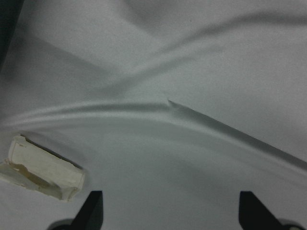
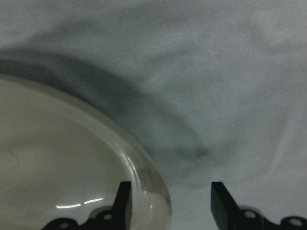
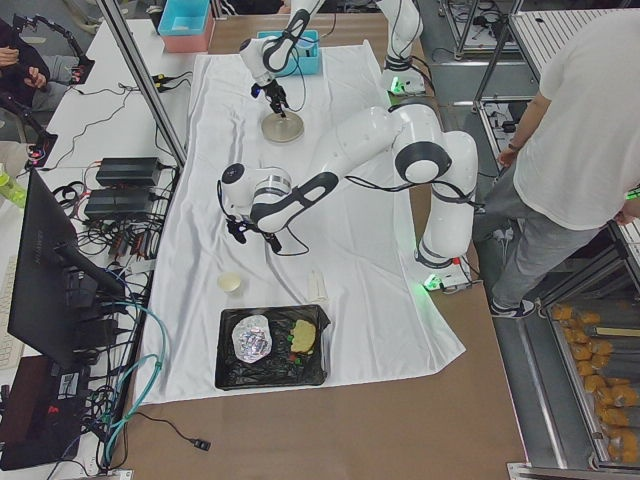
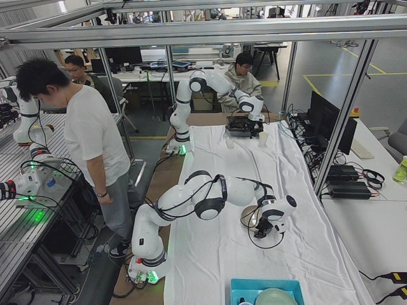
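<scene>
My left gripper [image 3: 255, 236] is open over bare white cloth, above a cream cup [image 3: 229, 282] and a pale paper piece [image 3: 317, 285] [image 1: 45, 170]. My right gripper is open at the rim of a round beige plate [image 3: 282, 127] [image 2: 57, 148], one finger over the plate's edge and the other over cloth outside it. Near the camera left view's bottom lies a black tray [image 3: 275, 379] holding a foil item [image 3: 251, 339] and a yellow item [image 3: 303, 335] with small red and green pieces.
A blue bin [image 4: 238, 286] with dishes stands at the table's end by my right arm. A monitor [image 3: 55, 280] and cables line one side, and a person [image 3: 560, 130] stands on the other. The cloth between plate and cup is largely clear.
</scene>
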